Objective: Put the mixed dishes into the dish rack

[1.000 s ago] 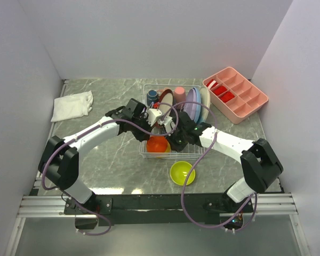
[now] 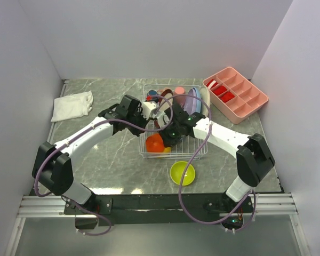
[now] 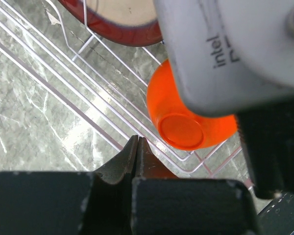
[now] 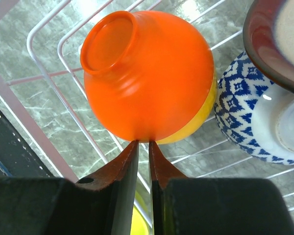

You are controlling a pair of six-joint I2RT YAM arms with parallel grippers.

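An orange bowl [image 2: 154,143] [image 3: 186,129] [image 4: 152,68] rests on its side in the wire dish rack [image 2: 194,157], a yellow bowl [image 4: 191,125] behind it. My right gripper is shut on the orange bowl's rim. My left gripper is shut at the rack's left wires, nothing visible between its fingers. A blue patterned bowl [image 4: 237,107] and a dark red dish [image 4: 261,54] sit beside them. Purple plates [image 2: 191,102] stand at the back. A lime bowl [image 2: 181,178] lies on the counter before the rack.
A pink divided tray [image 2: 244,109] with red items sits at the back right. A white cloth [image 2: 72,106] lies at the left. The counter left of the rack and in front of it is mostly clear.
Both arms have shifted: the left slightly left and upward in the top view, the right upward and leftward. The orange bowl has moved slightly left.
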